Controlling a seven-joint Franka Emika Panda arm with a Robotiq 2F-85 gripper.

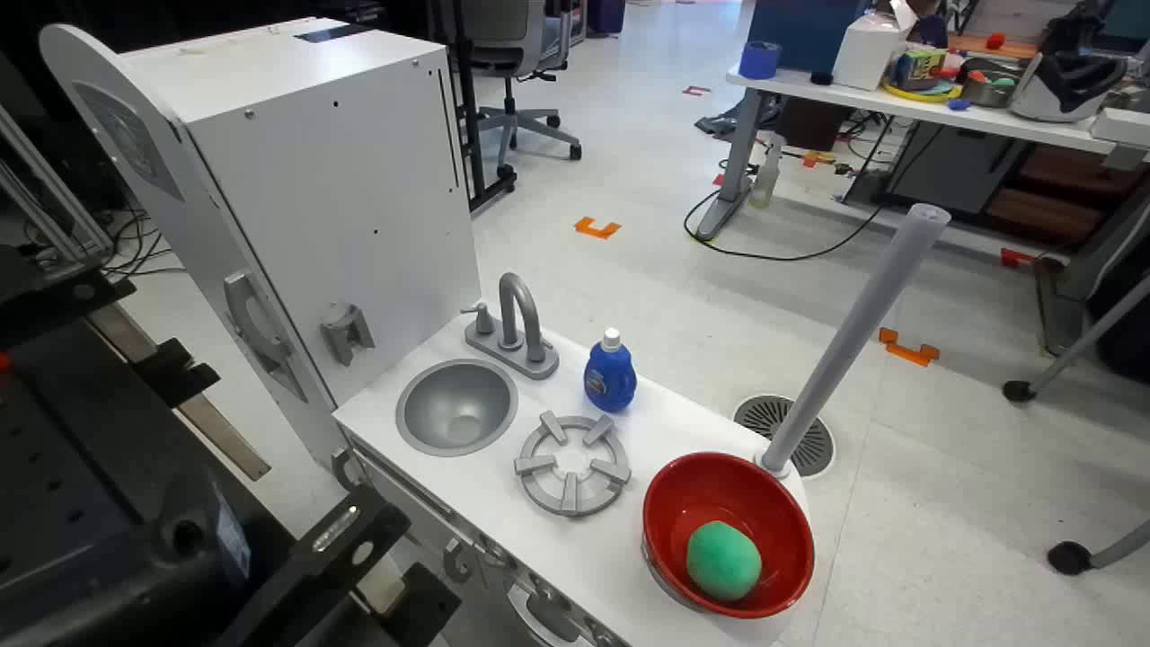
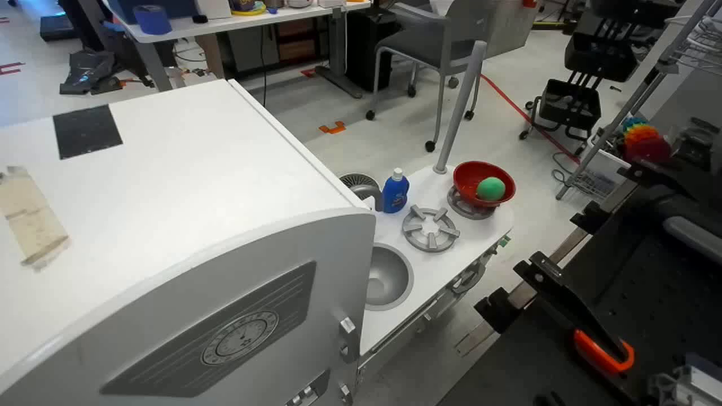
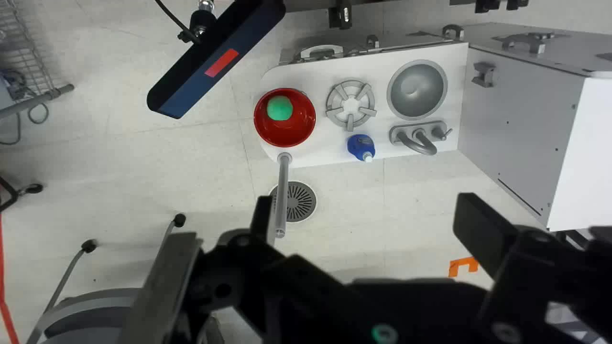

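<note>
A red bowl stands over a burner at the end of the white toy kitchen counter, with a green ball-like object resting inside it. Behind the bare grey burner a blue bottle with a white cap stands upright. The grey sink appears empty. My gripper shows only in the wrist view, high above the scene. Its two dark fingers are wide apart, with nothing held between them. Neither exterior view shows the gripper.
A grey faucet rises behind the sink, beside the tall white cabinet. Close to the bowl a grey pole sticks up from the counter. A black table lies in front of the kitchen. The burner between bowl and sink is clear.
</note>
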